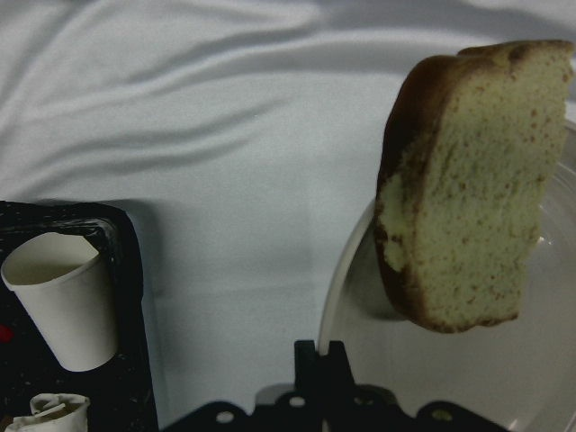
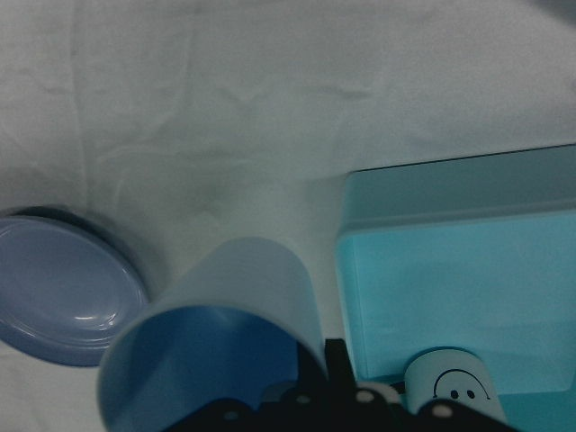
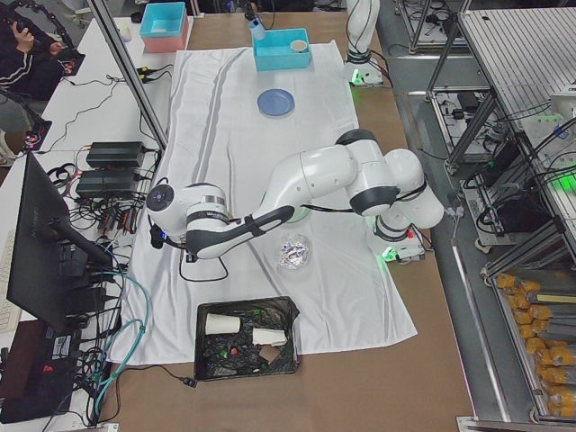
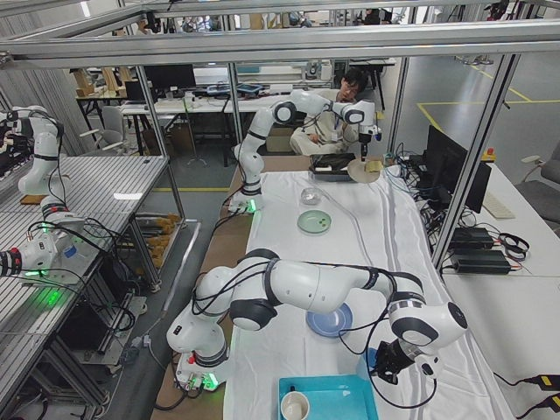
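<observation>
In the left wrist view a slice of bread [image 1: 468,189] lies on a pale plate [image 1: 414,378], with my left gripper shut at the plate's near rim; whether it grips the rim I cannot tell. A black bin [image 1: 126,315] with white paper cups [image 1: 67,315] is beside it. My right gripper is shut on a blue cup [image 2: 198,297], held beside the turquoise tray [image 2: 459,279]. A smiley cup [image 2: 450,382] sits in that tray.
A blue plate [image 3: 275,102], a green plate [image 4: 314,221] and a foil-filled bowl [image 3: 293,252] are on the white cloth [image 3: 342,306]. Cables and monitors line one side.
</observation>
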